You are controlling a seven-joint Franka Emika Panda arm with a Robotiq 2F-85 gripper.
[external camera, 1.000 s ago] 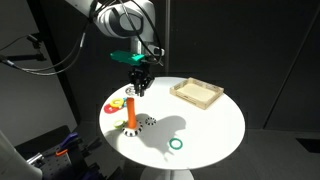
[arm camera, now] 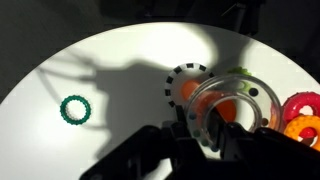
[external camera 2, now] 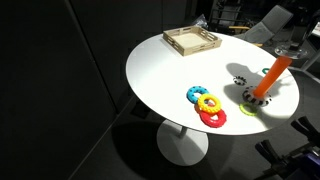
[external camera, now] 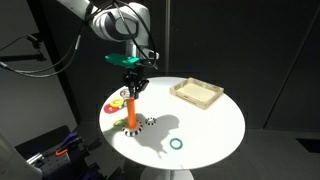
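A clear ring with dark dots (arm camera: 255,92) is pinched at its near edge by my gripper (external camera: 135,90), which is shut on it. Beneath the ring stands an upright orange post (external camera: 132,113) on a black-and-white checkered base (arm camera: 183,72). In the second exterior view, the ring sits level with the top of the post (external camera 2: 270,78), near the right edge. Looking down from the wrist, orange shows both through the ring's opening and outside its left side. Whether the post's tip has passed into the ring cannot be told.
Around the post lie a red ring (external camera 2: 212,118), a yellow ring (external camera 2: 209,103), a blue ring (external camera 2: 197,94), a lime ring (external camera 2: 248,109) and a black-and-white ring (external camera: 150,121). A green ring (external camera: 176,143) lies apart. The wooden tray (external camera: 197,93) is at the back; mid-table is clear.
The gripper and the clear ring have come down and slightly left, to the top of the orange post. The post and the loose rings have stayed put.
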